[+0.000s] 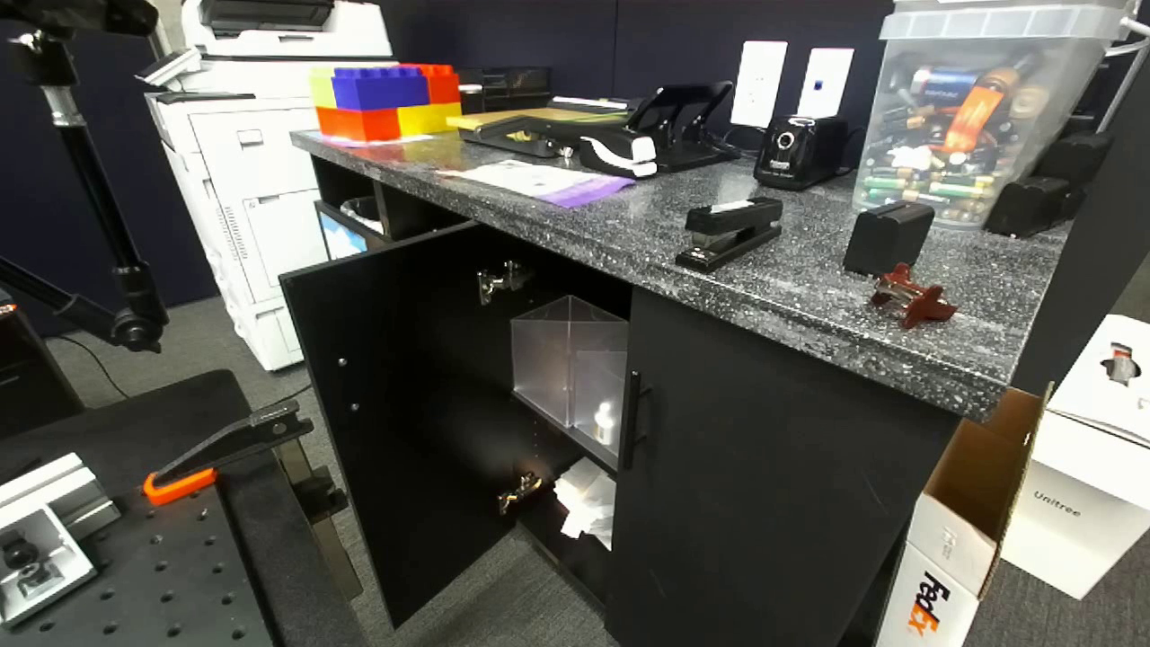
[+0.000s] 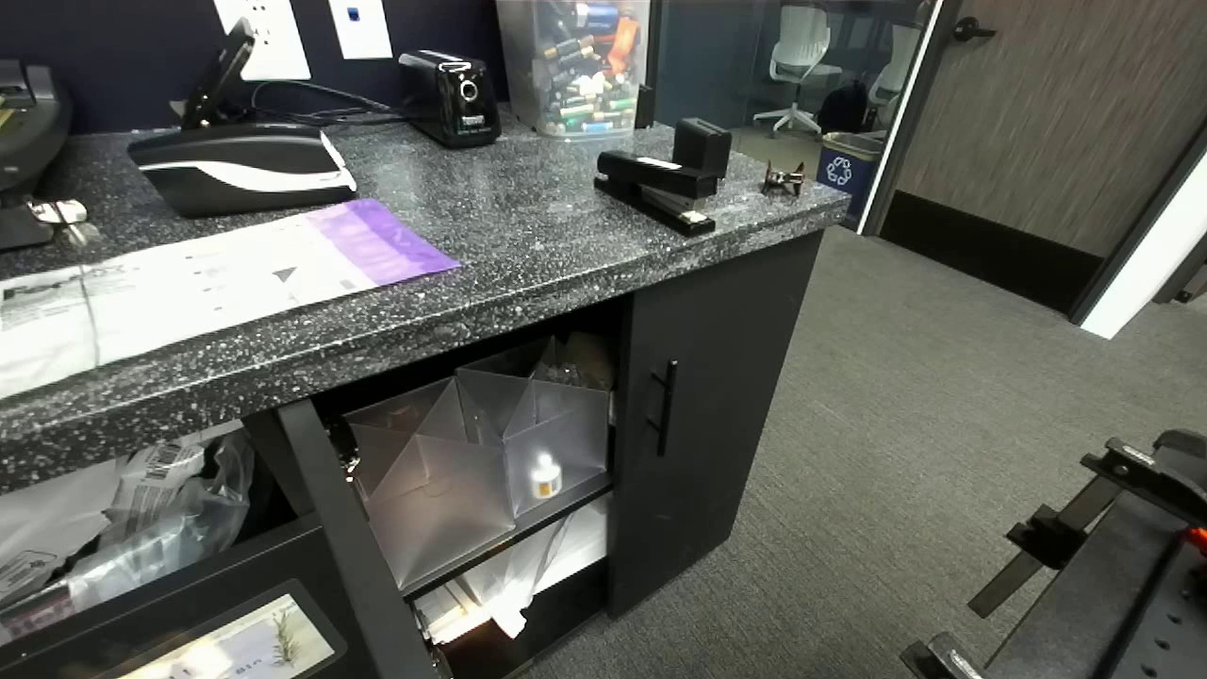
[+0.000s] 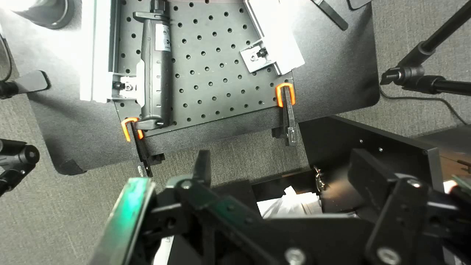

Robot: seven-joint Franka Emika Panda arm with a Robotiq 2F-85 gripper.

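Note:
In the wrist view my gripper is open, its two dark fingers wide apart with nothing between them. It hangs above the floor and the open cabinet; the white papers (image 3: 293, 204) on the low shelf show beyond the fingers. Neither exterior view shows the gripper. The black cabinet door (image 1: 404, 431) stands swung open. Inside are clear bins (image 2: 458, 464), with a small white bottle (image 2: 545, 476) in the right one. On the speckled counter (image 1: 798, 296) sit a black stapler (image 1: 730, 232) and a dark red spiky object (image 1: 912, 296).
A tub of batteries (image 1: 959, 129), an electric sharpener (image 1: 800, 151) and toy blocks (image 1: 372, 102) occupy the counter. The perforated work table (image 3: 207, 57) carries a dark tool (image 3: 156, 70), with orange-tipped clamps (image 3: 287, 95) along its edge. An open FedEx box (image 1: 959, 518) stands below the counter's right end.

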